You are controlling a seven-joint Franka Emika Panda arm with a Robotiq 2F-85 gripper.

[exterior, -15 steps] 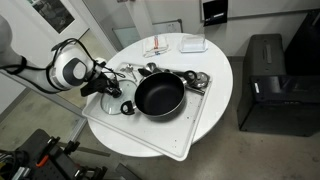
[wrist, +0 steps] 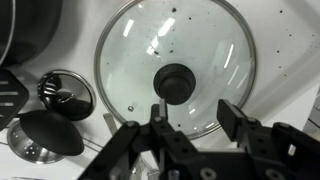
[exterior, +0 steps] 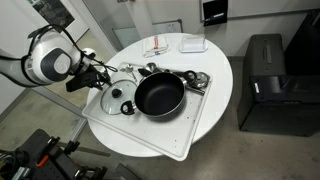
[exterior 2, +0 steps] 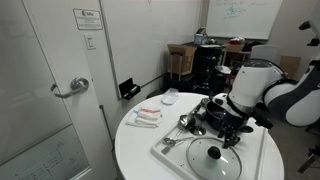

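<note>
A round glass lid [wrist: 215,65] with a black knob [wrist: 175,83] lies flat in the wrist view. In exterior view 1 the lid [exterior: 109,103] rests on the tray beside the black pot [exterior: 160,96]. My gripper hangs above the lid, its fingers apart with a gap between them. The knob shows beyond the fingertips, in line with the gap between the fingers, and nothing can be seen held. From the side, the gripper [exterior 2: 240,137] is clear of the lid [exterior 2: 230,165].
The white tray [exterior: 150,140] sits on a round white table [exterior: 217,70]. A small lidded pan [wrist: 68,92], a black ladle [wrist: 48,130] and a slotted tool lie beside the lid. Cloths [exterior 2: 144,118] rest at the table's far side; bare table surrounds the tray.
My arm has drawn back to the left and up in exterior view 1, away from the lid. Lid and pot have stayed in place.
</note>
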